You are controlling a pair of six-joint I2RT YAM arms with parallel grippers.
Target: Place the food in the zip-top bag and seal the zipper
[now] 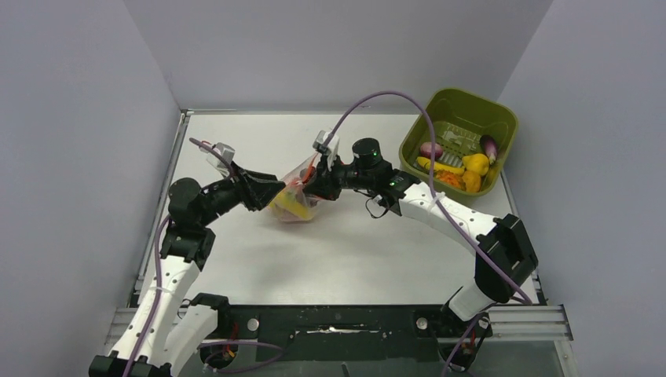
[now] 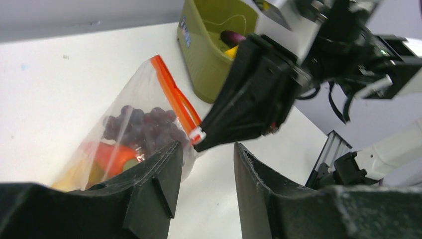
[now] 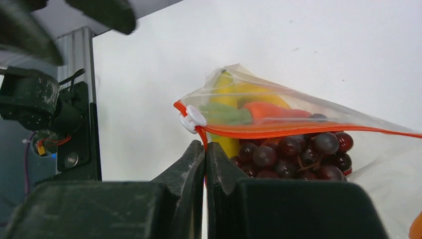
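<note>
The clear zip bag (image 1: 292,206) with an orange zipper strip is tilted under the two arms. Inside it lie dark grapes (image 3: 293,154), a red-orange piece and yellow food. A white slider (image 3: 192,119) sits at the zipper's end close to my right gripper. That gripper is shut on the orange strip's end beside the slider. To the left of the bag, my left gripper has its fingers apart with free space between its fingers; the slider (image 2: 197,135) shows beyond them in the left wrist view. The bag's mouth gapes at the middle in the right wrist view.
At the back right a green bin (image 1: 503,118) holds a purple onion, an eggplant and several yellow and orange foods. White table (image 1: 338,267) lies bare in front of the bag. Purple cables arch above both arms.
</note>
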